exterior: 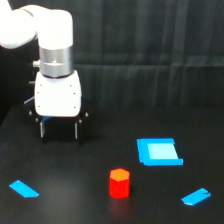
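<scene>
A small red block (119, 184) stands on the dark table, front centre of the camera view. To its right and farther back lies a blue square frame with a pale centre (161, 151). My white gripper (60, 130) hangs at the far left, well away from the red block and behind it. Its two fingers stand apart, with only dark background visible between them, so it is open.
Blue strips lie flat at the front left (23, 189) and front right (196, 197). Another bit of blue (43, 118) shows beside the gripper, mostly hidden by it. A dark curtain (150, 60) closes off the back. The middle of the table is clear.
</scene>
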